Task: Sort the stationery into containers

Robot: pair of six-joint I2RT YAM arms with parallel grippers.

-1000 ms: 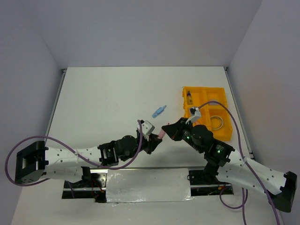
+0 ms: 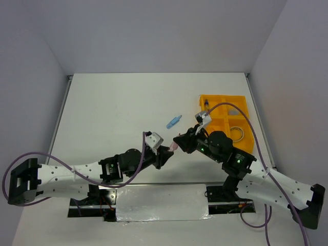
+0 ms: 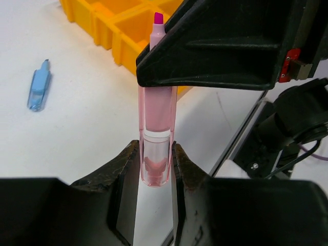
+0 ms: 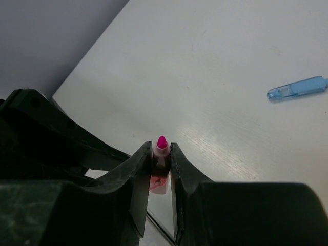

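A pink see-through marker [image 3: 157,110] with a magenta tip stands between my two grippers. My left gripper is shut on its lower end. My right gripper has its fingers on either side of the marker's tip end; whether they press on it cannot be made out. In the top view the pink marker [image 2: 173,146] shows as a short piece in the gap between the two arms. A blue marker [image 2: 174,122] lies alone on the white table. To the right sits the yellow compartment tray [image 2: 220,98], partly covered by my right arm.
In the tray are a dark slim item [image 2: 207,104] at the back left and a ring-shaped roll [image 2: 237,134] at the right. The left and back of the white table [image 2: 113,107] are bare. Grey walls enclose the sides.
Both grippers have shifted a little to the left with the pink marker between them. The right gripper has also turned. The blue marker and the tray have stayed put.
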